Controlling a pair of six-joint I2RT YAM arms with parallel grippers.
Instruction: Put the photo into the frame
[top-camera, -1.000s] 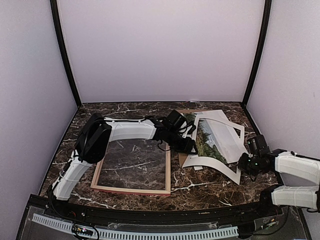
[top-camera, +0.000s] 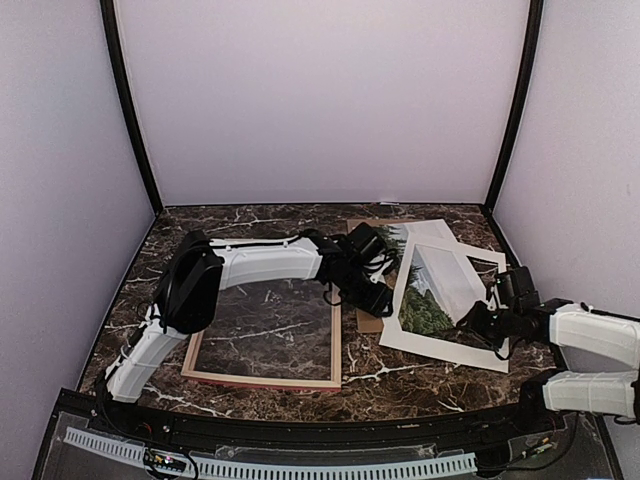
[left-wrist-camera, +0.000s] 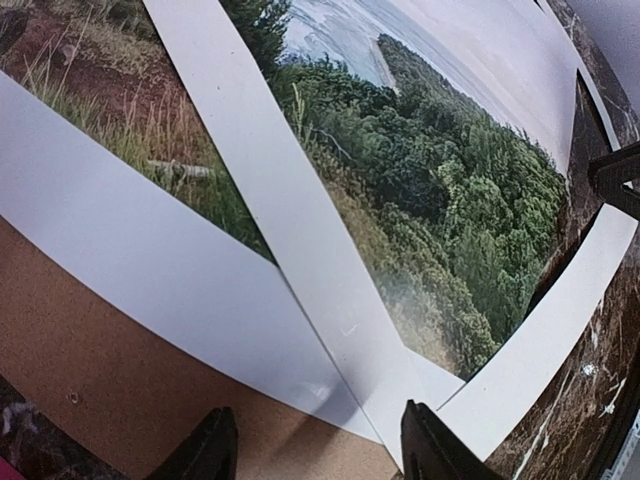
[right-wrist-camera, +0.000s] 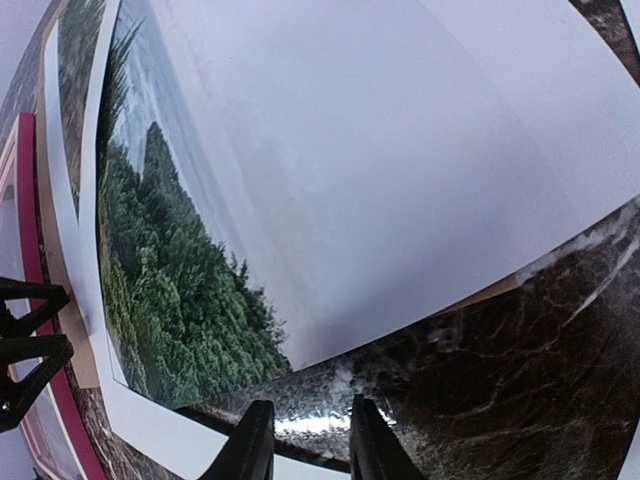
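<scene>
A white rectangular mat with an open window lies flat but tilted over the landscape photo. Through the window show the photo's green trees and pale sky; part of the photo sticks out left of the mat. My left gripper is open, one finger by the mat's near-left corner. At the mat's near-right part, my right gripper stands partly open, its fingers apart over the near strip. To the left, the wooden picture frame lies empty, its far part hidden by my left arm.
A brown backing board lies under the photo, its left edge close to the frame. Bare dark marble table runs along the front. White walls close off the back and both sides.
About a second ago the mat's near strip was bowed upward. Now it lies flat and has shifted right. My left gripper has moved slightly right, and the right gripper a little left.
</scene>
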